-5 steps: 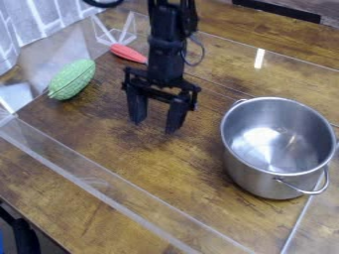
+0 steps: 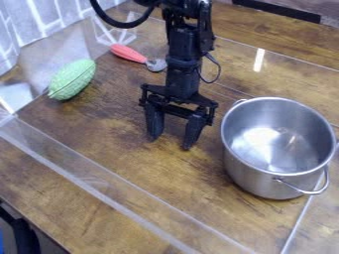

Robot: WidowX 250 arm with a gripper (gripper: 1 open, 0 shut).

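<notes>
My black gripper point(image 2: 177, 127) is low over the wooden table at the centre, its two dark fingers spread apart with no object visible between them. A large steel pot point(image 2: 276, 147) stands just to its right. A green oval object point(image 2: 71, 79) lies at the left, and a utensil with a red handle point(image 2: 127, 53) lies behind the arm.
The wooden table point(image 2: 106, 179) is clear in front of the gripper. A clear plastic border point(image 2: 79, 169) runs along the near left, and clear wood lies at the back right.
The gripper has shifted slightly right and down toward the near side of the table. The pot, green object and utensil look unmoved.
</notes>
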